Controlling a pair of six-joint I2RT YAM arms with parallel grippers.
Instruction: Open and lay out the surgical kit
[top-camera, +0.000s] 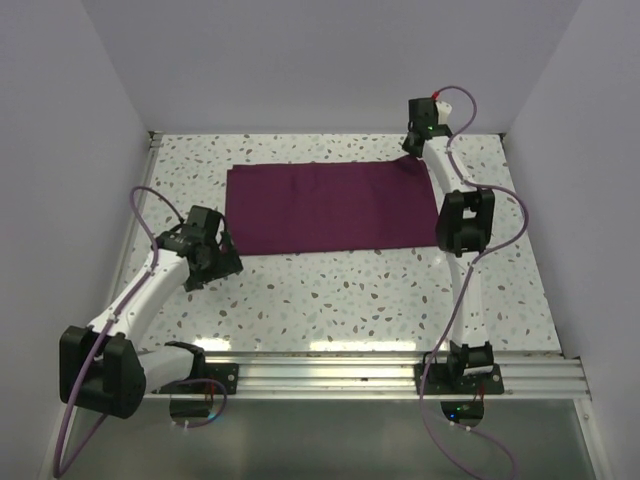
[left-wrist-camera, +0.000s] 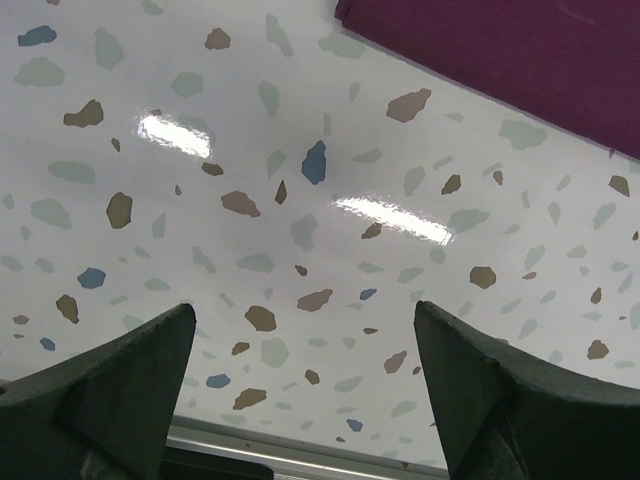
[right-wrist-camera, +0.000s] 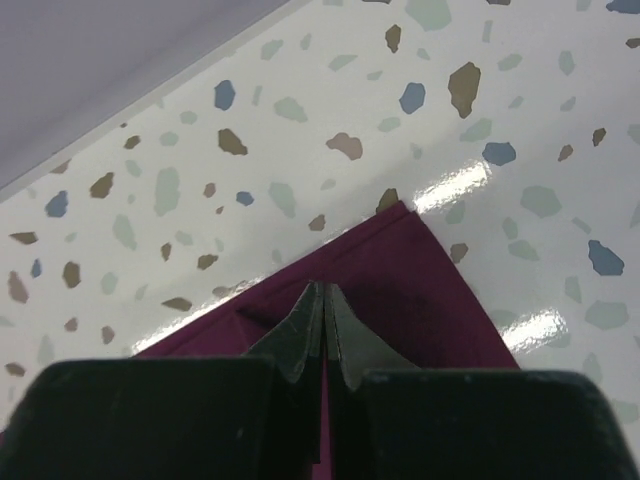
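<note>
A maroon cloth kit (top-camera: 330, 205) lies spread as a rectangle on the speckled table, with part of it in the left wrist view (left-wrist-camera: 520, 50). My right gripper (top-camera: 412, 150) is at its back right corner, shut; in the right wrist view its fingertips (right-wrist-camera: 305, 315) meet over the cloth (right-wrist-camera: 430, 280), where a fold is raised beside them. Whether cloth is between them I cannot tell. My left gripper (top-camera: 215, 270) stands open near the front left corner, over bare table, with nothing between its fingers.
The speckled table (top-camera: 330, 300) is clear in front of the cloth and around it. Grey walls stand behind and at both sides, the back one close to my right gripper. A metal rail runs along the front edge.
</note>
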